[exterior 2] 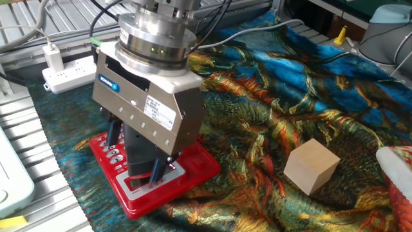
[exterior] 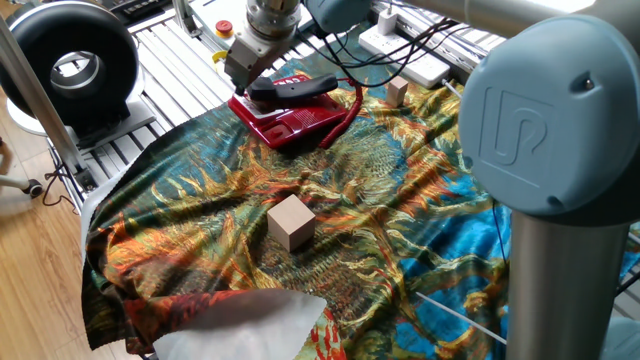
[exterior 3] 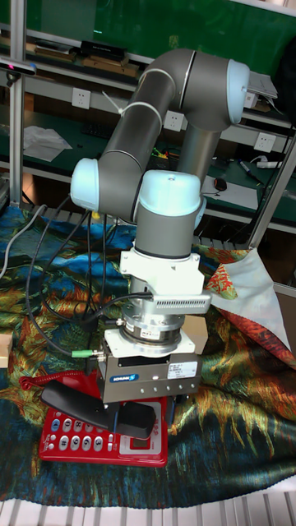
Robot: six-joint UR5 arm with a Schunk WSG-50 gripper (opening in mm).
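Note:
A red desk telephone [exterior 2: 201, 169] rests on the patterned cloth, with its keypad [exterior 3: 79, 434] showing in exterior view 3. Its black handset [exterior: 305, 92] lies slantwise across the top. Right over the telephone, my gripper [exterior 2: 133, 163] points down with its fingers [exterior 2: 158, 169] spread apart. In exterior view 2 the handset's end appears between or just behind those fingers, and whether they touch it cannot be told. Exterior view 3 shows one finger beside the handset's right end; the other is hidden.
A wooden cube [exterior: 291, 222] sits mid-cloth and a smaller wooden block [exterior: 397, 93] stands by a white power strip [exterior 2: 69, 75]. A red coiled cord [exterior: 352, 112] runs beside the telephone. Cables hang near the arm. The cloth around the cube is wrinkled and otherwise clear.

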